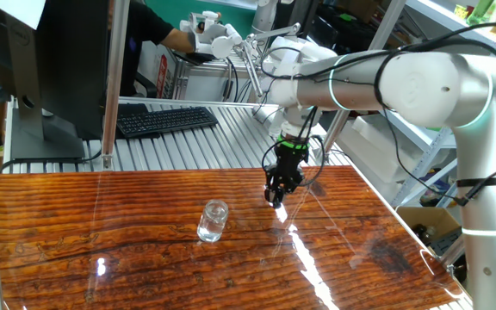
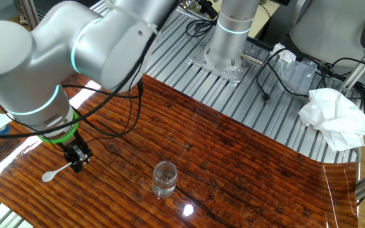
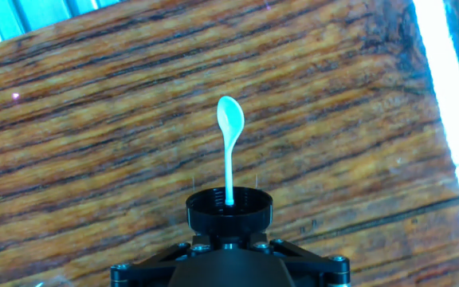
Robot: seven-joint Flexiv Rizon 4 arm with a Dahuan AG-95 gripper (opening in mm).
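Note:
A small white spoon, tinted pale green in the wrist view, juts out from the tip of my gripper. Its bowl points away from the gripper, while the handle runs into a round black piece at the fingers. My gripper appears shut on the handle end, though that black piece hides the exact contact. In exterior view 1 the gripper is low near the table's far edge, with the spoon hidden. A clear glass holding clear liquid stands upright on the table, apart from the gripper.
The glossy brown wooden table is otherwise largely clear, with bright reflections. Beyond it, a slatted metal surface carries a keyboard and monitor. Crumpled white tissue and loose cables lie beside the robot base. Cables hang around my wrist.

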